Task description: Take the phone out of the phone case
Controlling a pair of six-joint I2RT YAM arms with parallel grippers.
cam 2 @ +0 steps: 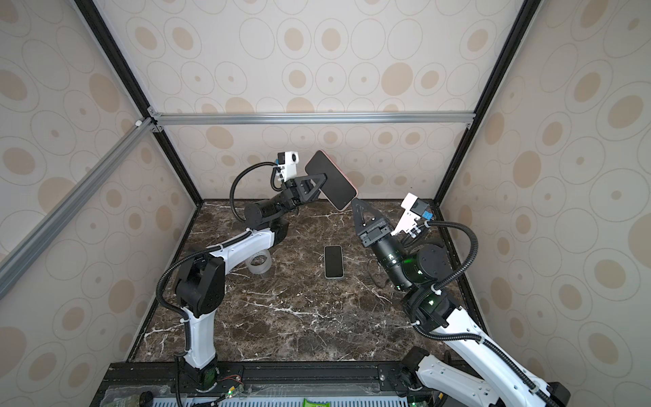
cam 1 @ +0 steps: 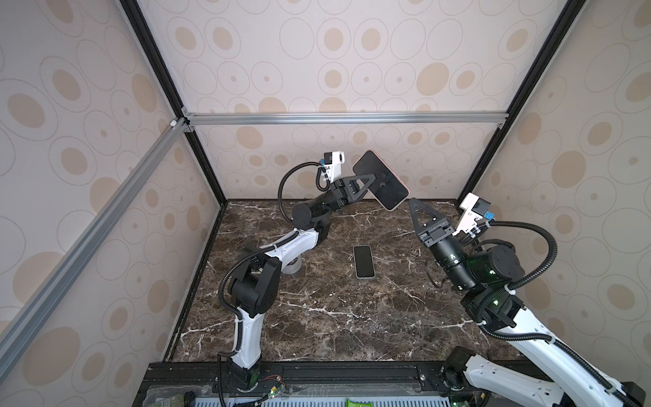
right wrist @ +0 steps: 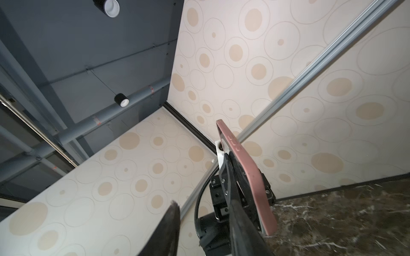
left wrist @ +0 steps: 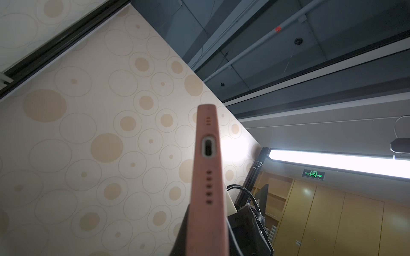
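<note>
A black-screened tablet-like phone in a pink case (cam 1: 385, 186) is held up near the back wall by my left gripper (cam 1: 366, 181), shut on it. In the left wrist view the pink case edge (left wrist: 207, 179) shows a port and small holes. My right gripper (cam 2: 359, 203) is part open below and right of the cased phone, fingertips close to its lower corner, nothing between them. A smaller phone (cam 1: 363, 262) lies screen up on the table.
The dark marble table (cam 1: 318, 318) is mostly clear. A roll of tape (cam 2: 258, 264) sits under my left arm at the left. Walls enclose the back and both sides.
</note>
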